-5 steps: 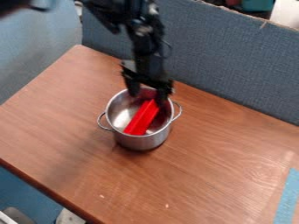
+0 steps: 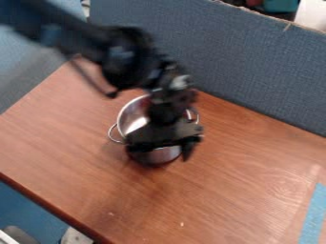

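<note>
A steel pot (image 2: 130, 122) with wire side handles stands on the wooden table (image 2: 230, 181). My gripper (image 2: 170, 143), black and motion-blurred, is low over the pot and covers much of its inside and right part. The red object that lay in the pot is almost wholly hidden behind it. I cannot tell how far the fingers are open or whether anything is between them.
A padded grey-blue wall (image 2: 261, 76) runs along the table's back. A strip of blue tape (image 2: 315, 214) lies at the right edge. The left and front of the table are clear.
My gripper has moved from the pot's back right toward the front, down over the pot, now covering the red object.
</note>
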